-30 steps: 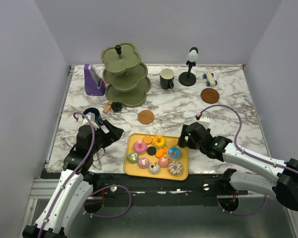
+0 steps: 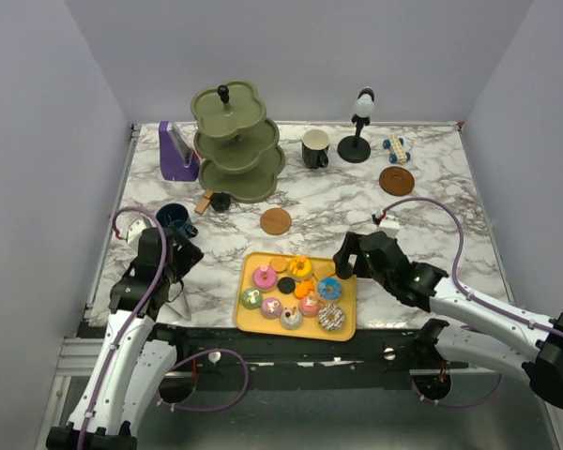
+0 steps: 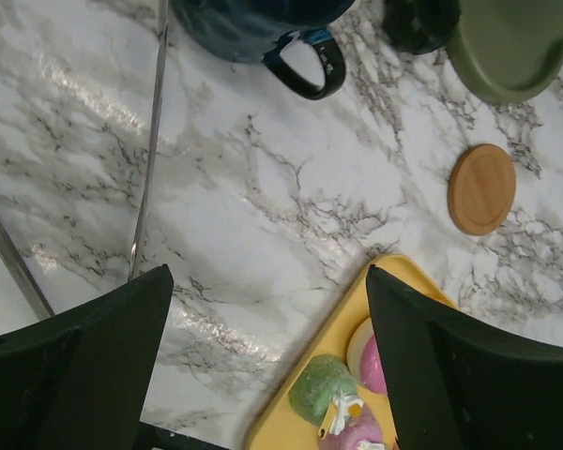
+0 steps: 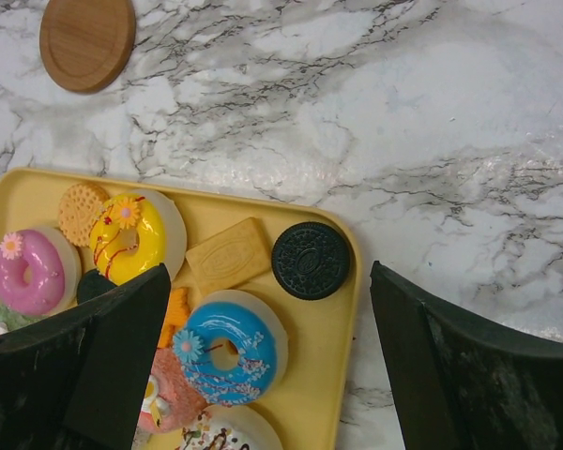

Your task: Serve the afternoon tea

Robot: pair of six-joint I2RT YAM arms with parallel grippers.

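Note:
A yellow tray (image 2: 246, 319) holds several donuts, cakes and biscuits, among them a blue donut (image 4: 230, 380) and a dark cookie (image 4: 311, 261). A green three-tier stand (image 2: 251, 187) stands at the back. My left gripper (image 2: 183, 255) is open over the left of the table; below it are a dark blue mug (image 3: 244, 23) and thin metal strips, with nothing between its fingers. My right gripper (image 2: 355, 255) hangs open above the tray's right end, nothing held.
A wooden coaster (image 2: 275, 221), a dark mug (image 2: 315, 150), a lamp (image 2: 355, 146), a toy car (image 2: 397, 148), a brown coaster (image 2: 396, 180) and a purple holder (image 2: 176, 164) stand around. The front right of the table is clear.
My left gripper has moved left, away from the tray. My right gripper has shifted slightly, staying above the tray's right end.

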